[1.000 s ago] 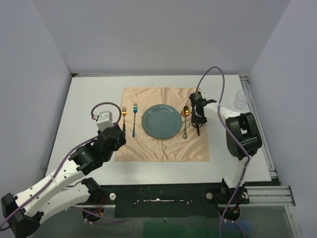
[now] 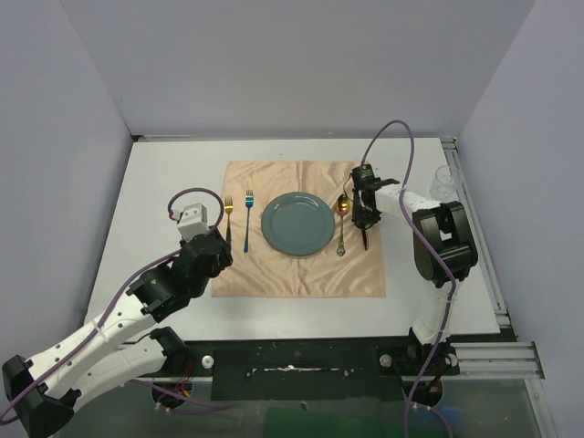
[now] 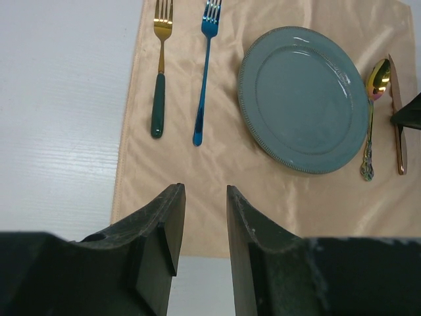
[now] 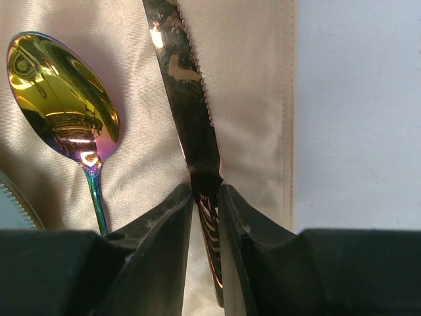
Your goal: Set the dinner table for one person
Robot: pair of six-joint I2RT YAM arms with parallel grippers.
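My right gripper has its fingertips close on both sides of the dark copper knife (image 4: 186,99), at the neck of its handle. The knife lies on the placemat's right side, and whether the fingers press on it cannot be made out. To its left is the iridescent spoon (image 4: 62,99). The grey-green plate (image 2: 297,224) sits mid-placemat (image 2: 301,285). Left of the plate lie a blue fork (image 3: 205,79) and a gold fork with a dark green handle (image 3: 160,79). My left gripper is part open and empty, above the placemat's lower left.
Clear glassware (image 2: 444,182) stands at the table's right edge, beyond the right arm. Bare white table (image 2: 155,201) lies left of the placemat. The placemat's strip below the plate is free.
The right gripper has shifted only slightly at the knife. The left arm, plate and cutlery look unchanged.
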